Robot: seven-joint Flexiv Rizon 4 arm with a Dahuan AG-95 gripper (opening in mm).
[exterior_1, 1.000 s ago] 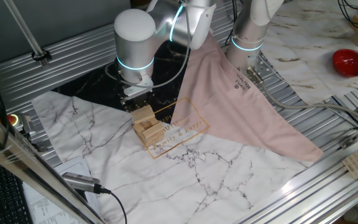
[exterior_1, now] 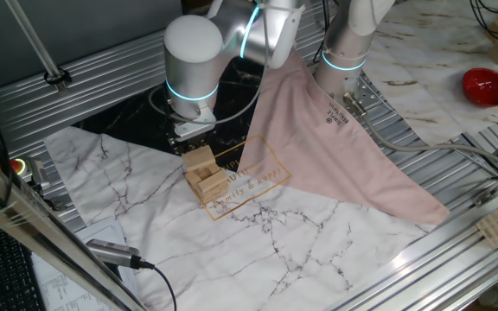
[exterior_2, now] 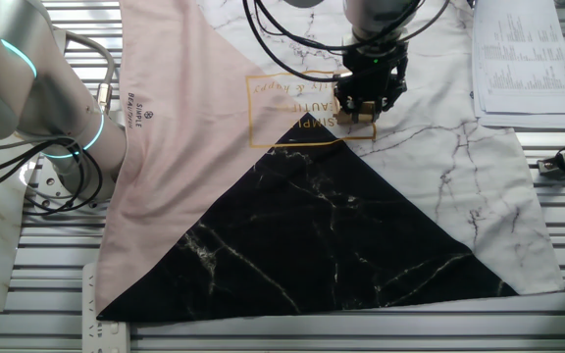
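A light wooden block structure [exterior_1: 204,176] stands on the cloth, beside the gold-printed frame, in exterior view 1. My black gripper [exterior_1: 194,138] points down just behind it, its fingertips largely hidden there. From the opposite side, in exterior view 2, the gripper [exterior_2: 369,106] covers most of the wood [exterior_2: 363,120], and only a small part shows below the fingers. Whether the fingers touch or enclose any wood is not clear. The cloth [exterior_1: 266,250] has white marble, black marble and pink areas.
A red bowl [exterior_1: 487,87] sits on a separate marbled surface at the right. Papers [exterior_2: 526,59] and a cabled device [exterior_1: 115,253] lie beside the cloth. A metal pole [exterior_1: 54,220] crosses the near left. Much of the cloth is bare.
In exterior view 1 my arm has shifted slightly to the right, and the pale mount above the gripper has turned a little. The wooden structure and cloth look unmoved.
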